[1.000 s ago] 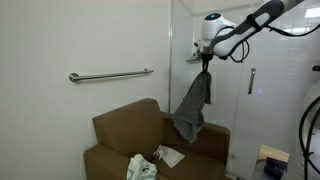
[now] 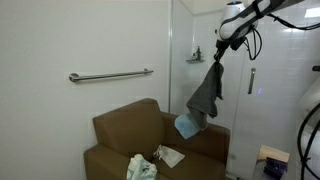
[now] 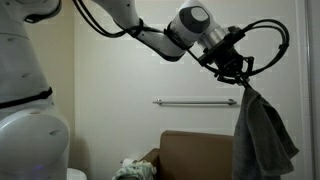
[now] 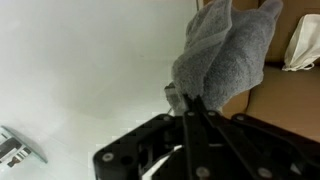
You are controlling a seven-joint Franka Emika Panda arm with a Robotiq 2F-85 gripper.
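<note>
A dark grey towel point(image 2: 206, 97) hangs high in the air from my gripper point(image 2: 218, 60), its lower end over the right side of the brown sofa point(image 2: 126, 128). In exterior view 2 the same towel point(image 3: 262, 140) drops from the gripper point(image 3: 246, 83) at the right. Seen from the wrist, the cloth point(image 4: 228, 58) runs up to the fingertips and is pinched there by the shut gripper. The dark gripper body hides part of it in that view. A light blue cloth point(image 2: 187, 125) shows beside the towel's lower end.
A metal rail point(image 2: 110, 76) is fixed to the white wall, well left of my gripper. A small white drawstring bag point(image 2: 168, 156) and a green-white cloth point(image 2: 141, 168) lie on the sofa. A small fixture point(image 2: 195, 56) is on the wall close behind the arm. The wall space between is clear.
My gripper has moved right in exterior view 1, carrying the towel. The towel has moved right, and the light blue cloth has come into view.
</note>
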